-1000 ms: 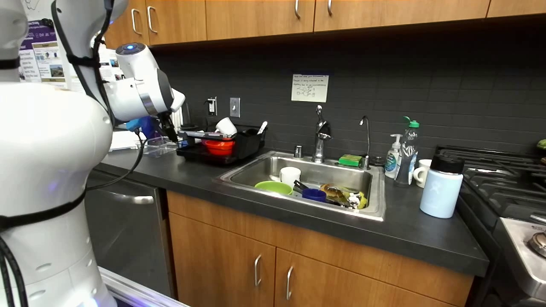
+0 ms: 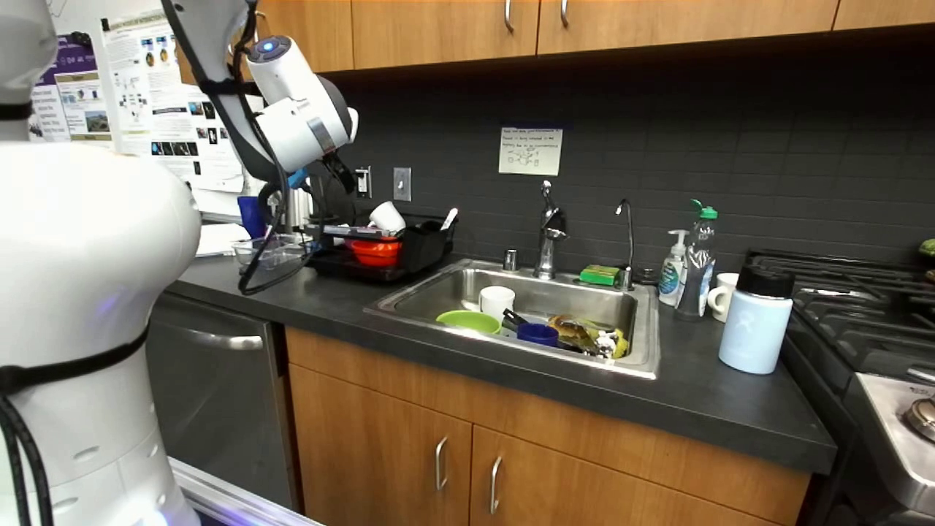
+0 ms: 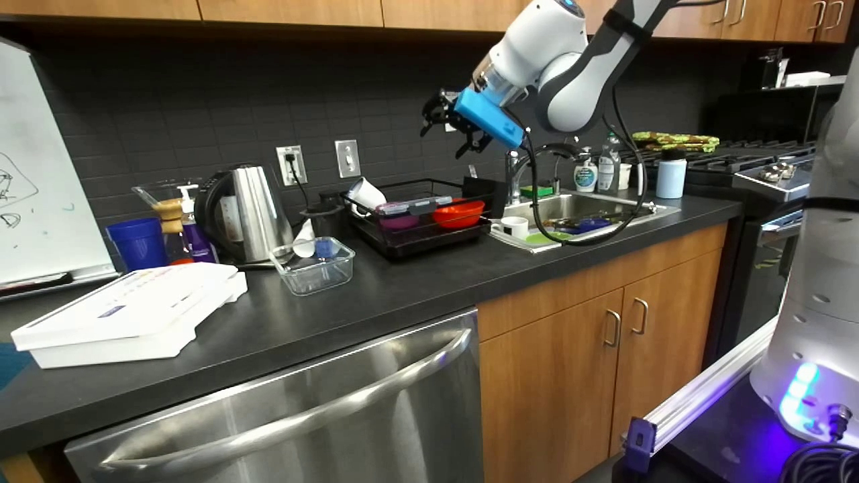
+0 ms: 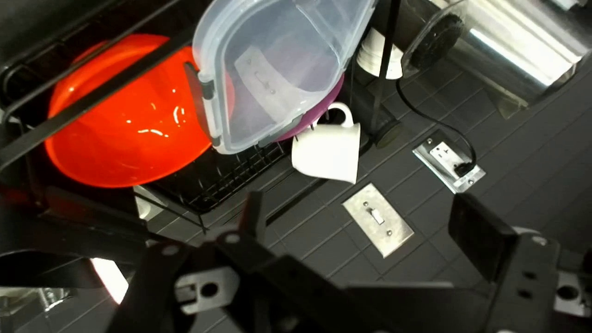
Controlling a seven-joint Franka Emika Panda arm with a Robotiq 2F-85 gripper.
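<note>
My gripper (image 3: 445, 135) is raised above the dish rack (image 3: 402, 241), in front of the dark tiled wall. Its fingers stand wide apart in the wrist view, with only tile and a light switch plate (image 4: 378, 219) behind the gap. A white mug (image 4: 326, 152) leans in the rack, apart from the fingers. Beside it a clear container (image 4: 288, 61) lid rests over a purple bowl (image 4: 319, 105). An orange-red bowl (image 4: 127, 122) lies in the rack as well.
Right of the rack, the sink (image 2: 644, 337) holds a white mug (image 2: 497, 301), a green bowl (image 2: 469, 321) and a blue cup (image 2: 537, 333). A kettle (image 3: 256, 213), glass container (image 3: 318, 270) and white box (image 3: 133, 310) occupy the counter on the left. Upper cabinets (image 2: 438, 33) overhang the area.
The arm has swung right and upward in exterior view 1, from low beside the rack's left end to higher above it. The dishes look unmoved.
</note>
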